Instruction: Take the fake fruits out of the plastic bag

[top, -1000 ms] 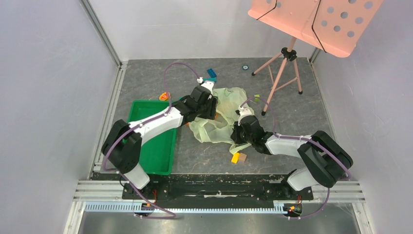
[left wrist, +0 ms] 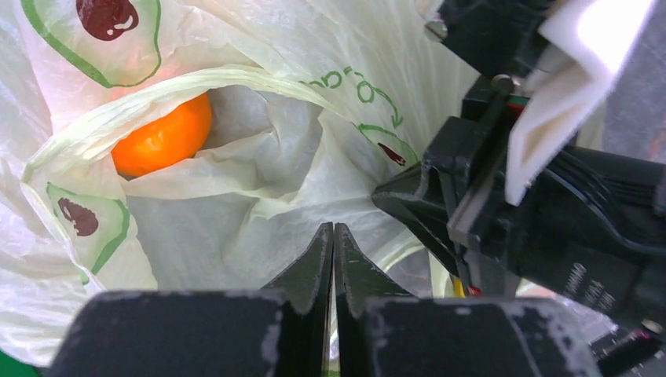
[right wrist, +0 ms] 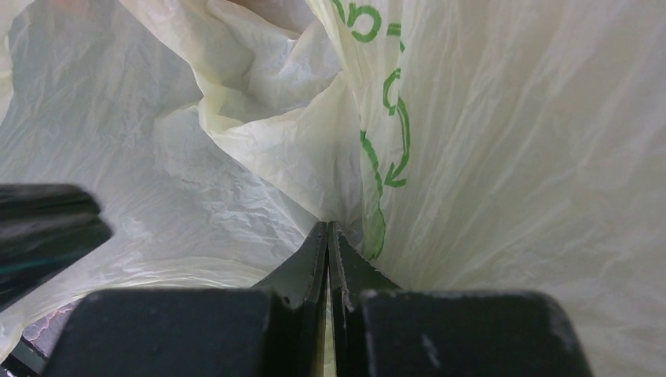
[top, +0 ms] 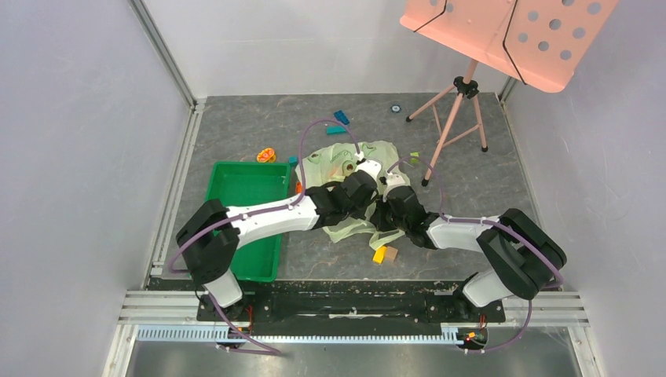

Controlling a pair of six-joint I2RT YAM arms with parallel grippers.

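The pale green plastic bag [top: 381,151], printed with avocados, lies in the middle of the floor with its mouth open. An orange fake fruit [left wrist: 169,137] shows inside the mouth, partly under the rim. My left gripper is over the opening with its fingertips together; whether film is caught between them is hidden. Folds of the bag run together at the tips of my right gripper, which is shut on the film. In the left wrist view the right gripper stands close by on the right.
A green tray [top: 267,169] is left of the bag, empty where visible. An orange-yellow toy [top: 266,155], blue pieces [top: 341,117] and yellow and tan blocks [top: 385,254] lie around. A pink tripod [top: 455,110] stands back right.
My left arm swung from the bag's left side, rose over it, and is now lower and farther right, close to the right gripper. The right arm stayed put.
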